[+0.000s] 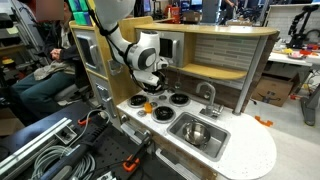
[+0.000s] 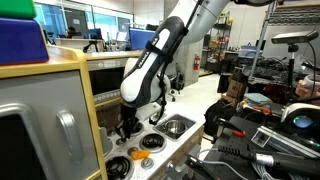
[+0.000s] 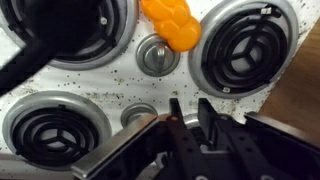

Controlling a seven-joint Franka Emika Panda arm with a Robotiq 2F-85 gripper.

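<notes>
An orange object (image 1: 149, 107) rests on the stove top (image 3: 95, 82) among the burners, its rounded lobes showing at the top of the wrist view. Above the stove, my gripper points down, its black fingertips apart with a visible gap and nothing between them. In exterior view 1 the gripper (image 1: 160, 82) hangs higher than the orange object and clear of it. Several black coil burners (image 3: 245, 50) surround a small metal knob (image 3: 156, 55).
Right of the stove lies a sink (image 1: 178, 127) with a metal pot (image 1: 197, 133) in it, below a faucet (image 1: 207, 94). A wooden shelf (image 1: 215, 70) and microwave (image 1: 160, 47) stand behind. The white counter (image 1: 245, 150) at the right is bare. A blurred dark shape crosses the wrist view's left.
</notes>
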